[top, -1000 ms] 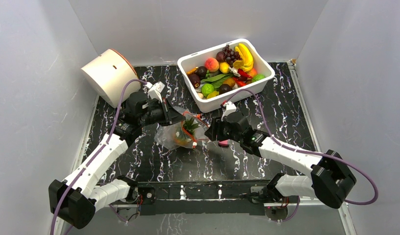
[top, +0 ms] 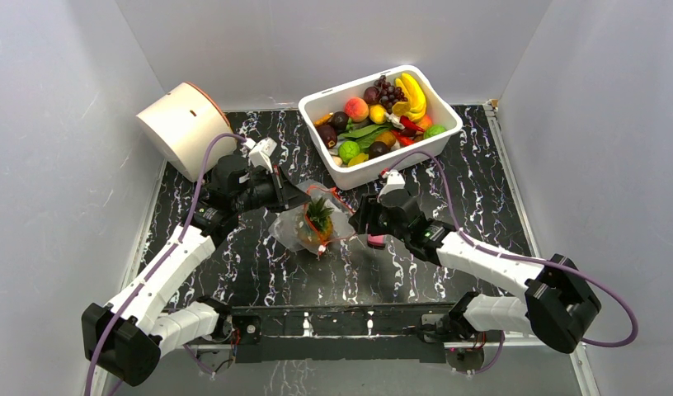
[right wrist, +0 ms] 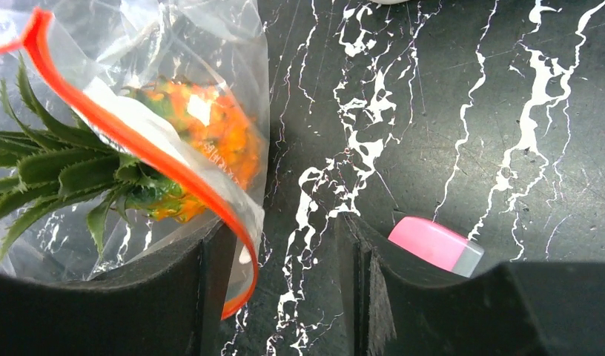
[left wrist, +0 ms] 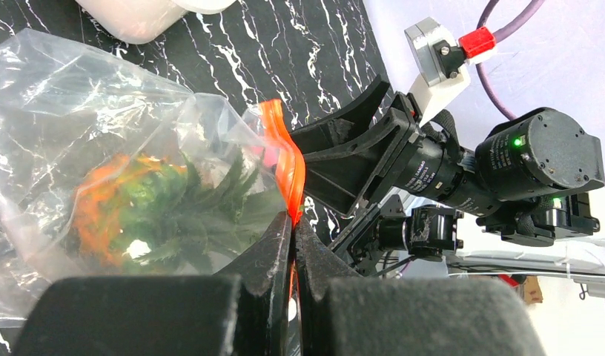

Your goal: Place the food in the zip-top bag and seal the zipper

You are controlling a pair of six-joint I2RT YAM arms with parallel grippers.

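A clear zip bag with an orange zipper rim lies in the middle of the table. The pineapple is within it, its green leaves pointing at the mouth. My left gripper is shut on the bag's orange rim, which is pinched at the fingertips. On the mouth's other side my right gripper stands open. In the right wrist view, the near stretch of rim curves just beside the left finger; I cannot tell whether they touch.
A pink-and-grey block lies on the table by my right gripper. Behind the bag stands a white bin full of produce. A cream cylinder is at the back left. Front table areas are bare.
The bag's front rim corner has shifted slightly left and forward, and an orange stretch now shows curving toward my right gripper. That gripper has edged slightly right. My left arm has stayed still.
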